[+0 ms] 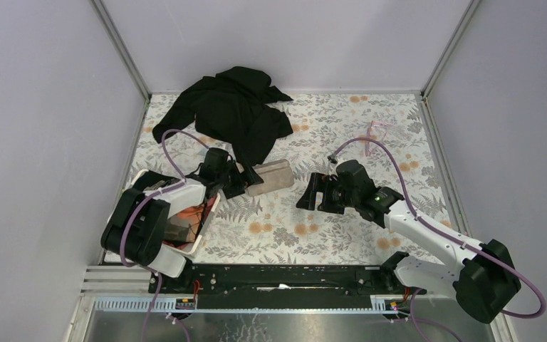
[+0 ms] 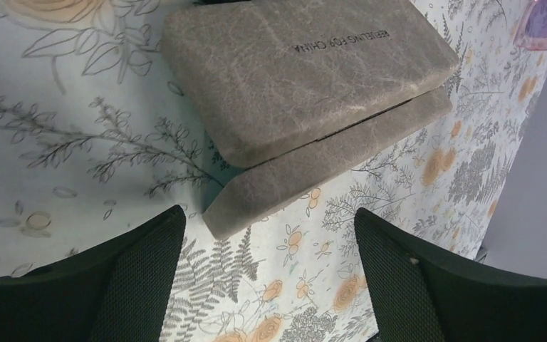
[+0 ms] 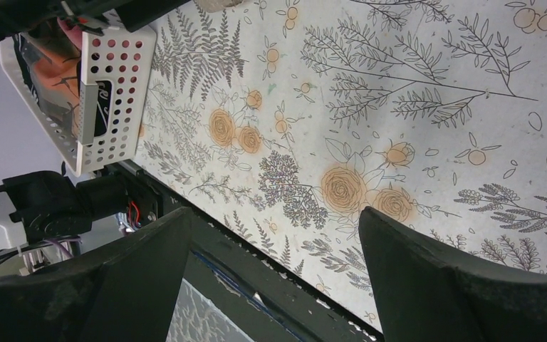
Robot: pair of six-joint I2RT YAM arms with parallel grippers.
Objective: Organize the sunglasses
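Note:
A grey-brown sunglasses case (image 1: 274,177) lies closed on the patterned cloth near the middle. In the left wrist view the case (image 2: 320,68) runs diagonally, lettering on its lid, beyond my left fingers. My left gripper (image 1: 250,180) is open at the left end of the case, with nothing held. On the right, my right gripper (image 1: 308,201) stands with its fingers apart over bare cloth, empty, a short way from the case. Pink-framed glasses (image 1: 377,135) lie at the back right; a corner of pink-rimmed lens (image 2: 543,23) shows in the left wrist view.
A white basket (image 3: 124,92) with mixed items stands at the left, partly under my left arm. Black fabric (image 1: 235,107) is spread at the back left. Clear cloth extends across the front middle and front right.

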